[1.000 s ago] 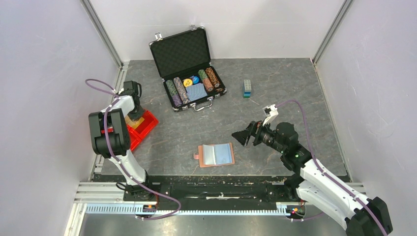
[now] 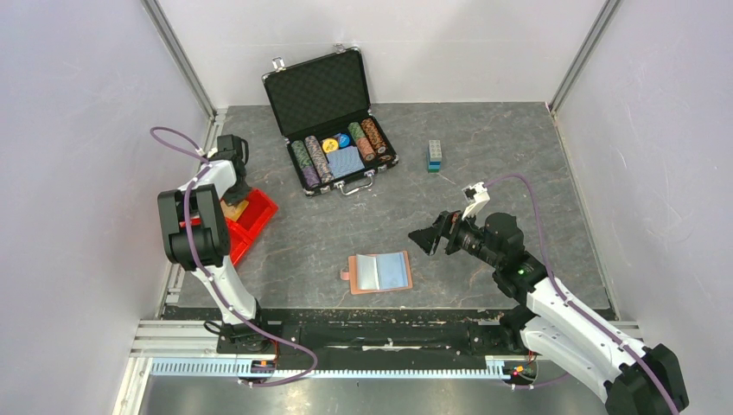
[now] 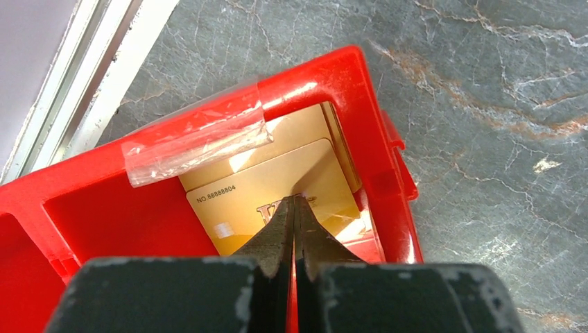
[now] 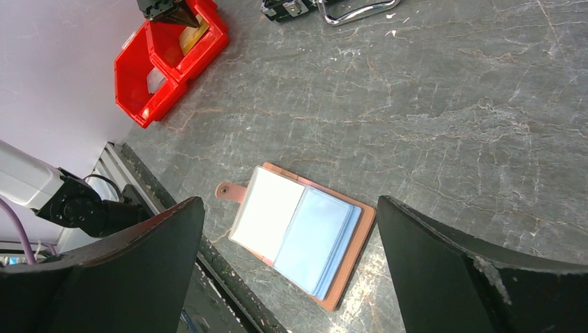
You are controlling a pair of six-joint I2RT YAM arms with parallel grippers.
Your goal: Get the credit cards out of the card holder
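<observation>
Gold cards (image 3: 274, 187) lie stacked in one compartment of a red bin (image 3: 326, 83) in the left wrist view, the top one printed with a number. My left gripper is shut, its tips over the top gold card; nothing shows between them. Whether the tips touch the card, I cannot tell. The brown card holder (image 4: 365, 225) lies spread open on the table, with a whitish sleeve (image 4: 269, 208) on one side and blue sleeves (image 4: 315, 239) on the other. Open and empty, my right gripper (image 2: 430, 245) hangs up and to the right of the holder in the top view.
An open black case (image 2: 318, 85) with poker chips stands at the back. A small stack of blue and grey blocks (image 2: 434, 156) sits right of it. Clear tape (image 3: 197, 146) crosses the bin's rim. Mid-table is free.
Compared with about a second ago, the left arm and the red bin have shifted very slightly. The right arm and the card holder look the same.
</observation>
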